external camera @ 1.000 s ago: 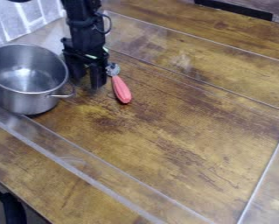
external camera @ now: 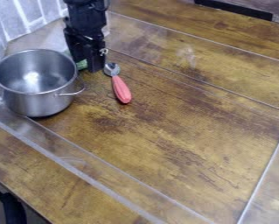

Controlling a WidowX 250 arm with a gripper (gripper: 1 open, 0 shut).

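The black robot gripper (external camera: 86,54) hangs at the upper left, just behind and right of a large steel pot (external camera: 37,87). A small green object (external camera: 82,65) shows by its fingers; whether it is held cannot be told. A red-handled utensil (external camera: 121,87) with a metal end lies on the wooden table to the right of the gripper.
The wooden table (external camera: 194,131) is clear across the middle and right. Clear strips run along its edges, and a pale wall or panel stands at the back left. A dark slot is at the top right.
The gripper has moved slightly up and back from its lower position beside the pot. The utensil looks essentially unmoved, but the pot has shifted slightly to the right.
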